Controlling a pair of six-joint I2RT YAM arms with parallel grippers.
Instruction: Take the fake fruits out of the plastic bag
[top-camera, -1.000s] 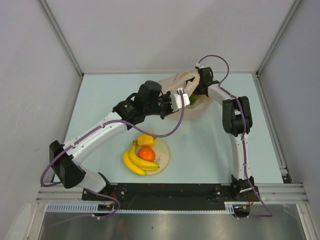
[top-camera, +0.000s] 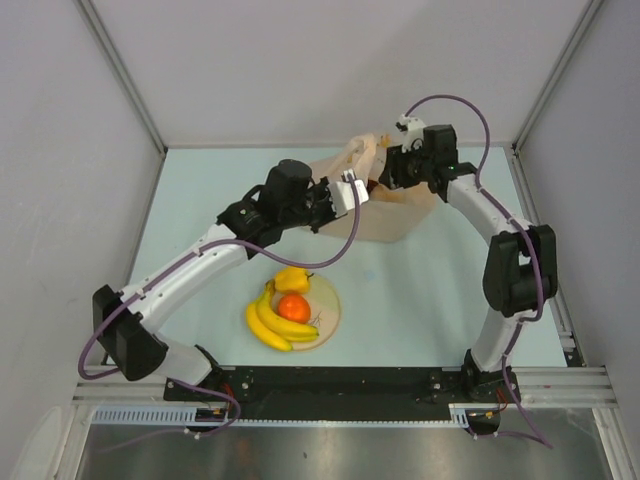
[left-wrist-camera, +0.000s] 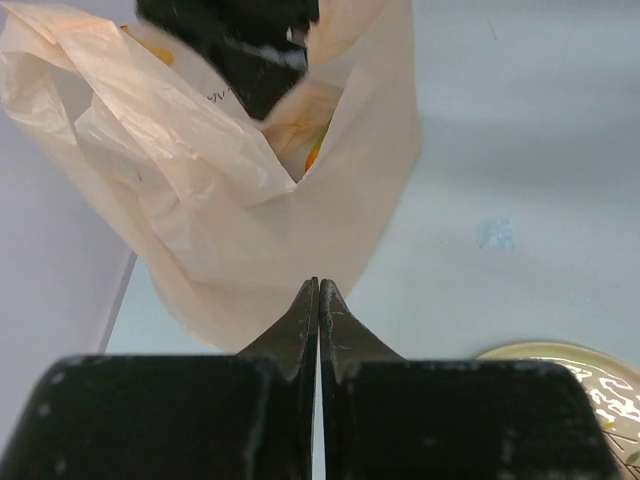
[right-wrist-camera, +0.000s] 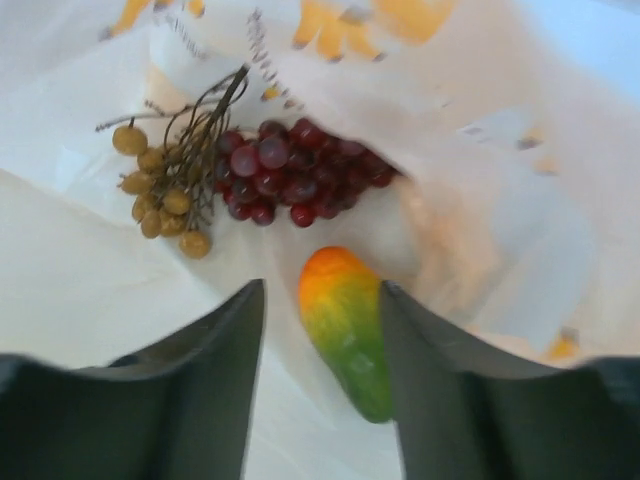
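Observation:
The pale plastic bag (top-camera: 385, 222) stands at the back of the table, its mouth open. Inside it, the right wrist view shows an orange-to-green long fruit (right-wrist-camera: 340, 310), dark red grapes (right-wrist-camera: 285, 172) and a bunch of small yellow-brown berries (right-wrist-camera: 175, 195). My right gripper is over the long fruit, fingers apart on either side of it in view; contact cannot be judged. My left gripper is shut in front of the bag, nothing visible between its fingertips. Bananas (top-camera: 270, 325), an orange (top-camera: 294, 308) and a yellow pepper (top-camera: 292, 280) lie together outside the bag.
A round plate (top-camera: 331, 300) lies under the fruits at front centre-left. The table (top-camera: 430, 300) is clear on the right and in front of the bag. Loose bag folds (left-wrist-camera: 150, 120) rise beside the opening.
The right arm has swung outward to the right and looks higher, its gripper still at the bag. A bag fold near that gripper has shifted left. My left arm has moved slightly left.

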